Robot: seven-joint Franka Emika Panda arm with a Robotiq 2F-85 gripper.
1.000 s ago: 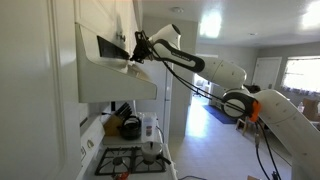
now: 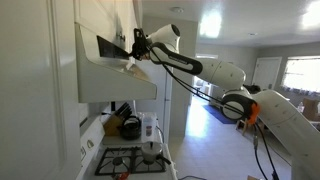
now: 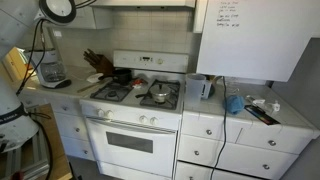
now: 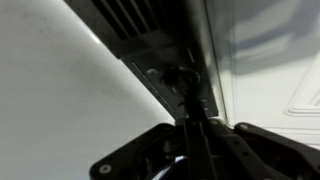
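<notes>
In exterior view 1, my gripper [image 2: 137, 46] is up at the front of the white range hood [image 2: 118, 85], by a dark recessed panel. The wrist view looks along the gripper at a dark panel [image 4: 150, 50] with slots at one end and small round controls [image 4: 180, 78] beside the fingertips. The fingers look shut, with nothing visible between them. Whether the fingertips touch a control cannot be told, as they are dark against the dark panel. Exterior view 2 does not show the gripper.
Below the hood stands the white stove [image 3: 133, 133], with a silver pot [image 3: 160, 93] on it. A knife block [image 3: 100, 64] is left of it; a clear pitcher [image 3: 195, 87] and blue item [image 3: 235, 103] are right. Cables hang along the arm [image 2: 225, 75].
The gripper's pose at the hood differs only slightly from one second ago. The stove and the things on it have not moved.
</notes>
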